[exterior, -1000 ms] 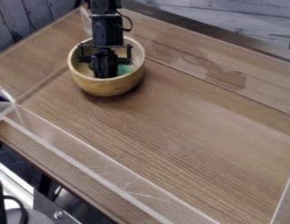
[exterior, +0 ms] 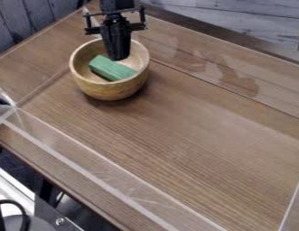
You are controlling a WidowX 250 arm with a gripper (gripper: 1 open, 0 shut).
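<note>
A wooden bowl (exterior: 110, 90) sits on the wooden table at the upper left. In it lies a green block (exterior: 110, 69), long and tilted across the bowl's floor. The black gripper (exterior: 117, 52) hangs above the back of the bowl, over the block, shut with nothing visible between its fingers.
The table (exterior: 188, 144) is bare to the right and in front of the bowl. A grey plank wall (exterior: 236, 18) runs along the back. Some dark metal parts stand at the lower left edge.
The gripper has risen up and away from inside the bowl, uncovering the green block, which stays in the bowl.
</note>
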